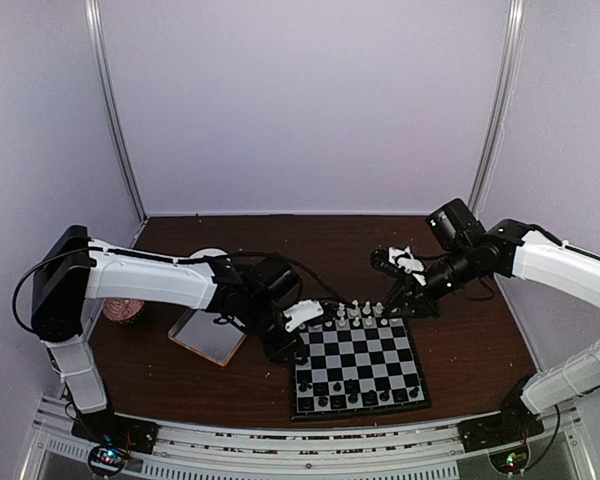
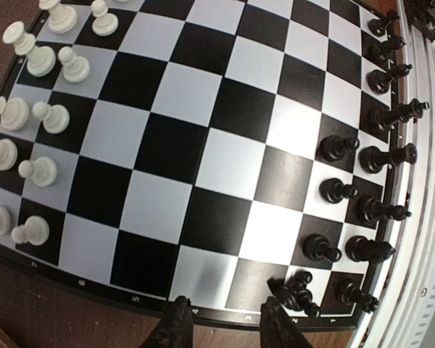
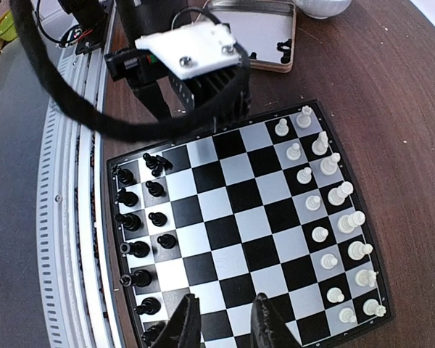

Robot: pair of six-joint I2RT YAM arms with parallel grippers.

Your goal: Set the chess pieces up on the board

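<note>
On the chessboard [image 1: 360, 355], white pieces fill the two rows on one side. Black pieces stand on the opposite rows. At the near-left corner, a black pawn [image 2: 281, 290] lies tipped against another black pawn [image 2: 304, 303] in the pawn row. The left gripper is over the board's left edge, open and empty, short of those two pawns. In the right wrist view, the left arm's gripper hangs beyond that same edge. My right gripper is also open and empty, above the board's right part.
A shallow tray [image 1: 210, 340] rests left of the board, with a few black pieces [image 3: 283, 49] inside. Further left is a red-patterned bowl [image 1: 123, 309], partly covered by the left arm. A white bowl [image 3: 322, 6] stands behind the tray. Bare table lies right of the board.
</note>
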